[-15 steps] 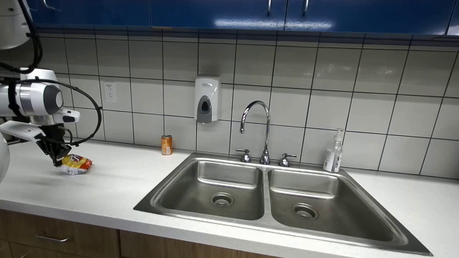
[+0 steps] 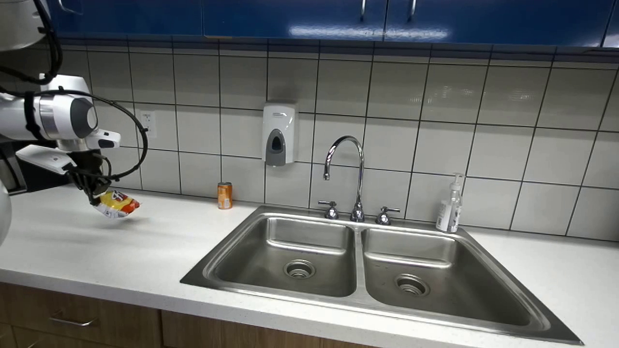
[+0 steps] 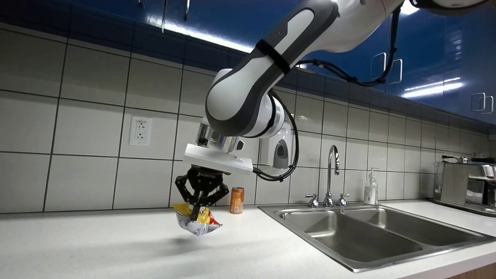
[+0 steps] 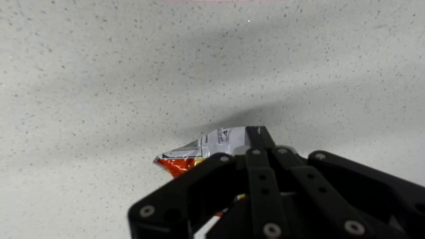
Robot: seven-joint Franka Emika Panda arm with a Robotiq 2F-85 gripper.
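A crinkled chip bag (image 2: 118, 203), yellow and red with a silver-white underside, hangs a little above the counter at the left. My gripper (image 3: 195, 217) points down and is shut on the bag, pinching its thin wrapper. In the wrist view, the bag's white and red end (image 4: 217, 142) sticks out to the left of the fingers (image 4: 258, 137); the black linkage hides most of the rest. A soft shadow lies on the counter (image 3: 116, 246) beneath the bag, with a gap between.
Against the tiled wall stands an orange can (image 2: 224, 196), to the right of the bag. Further right lie a double steel sink (image 2: 360, 261) with a faucet (image 2: 357, 174) and a soap bottle (image 2: 450, 206). The counter's left part is clear.
The arm has risen and shifted right in exterior view 1. The chip bag has come up with the gripper, off the counter. The can has stayed put.
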